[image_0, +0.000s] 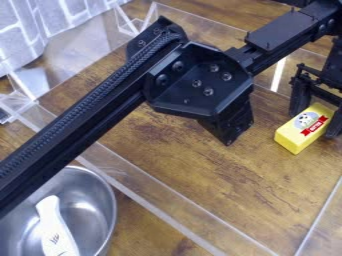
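Note:
A yellow box (294, 138) with a red label and a small white picture lies on the wooden surface at the right. My black gripper (318, 103) is at the right edge, its fingers down around the far end of the box. The frame cuts it off and hides part of it, so I cannot tell whether it is shut on the box. The black arm crosses the view from lower left to upper right.
A steel bowl (96, 215) with a white-handled utensil (56, 232) sits at the lower left. Clear plastic strips edge the wooden board (181, 180). A pale tiled panel (40, 25) is at the upper left.

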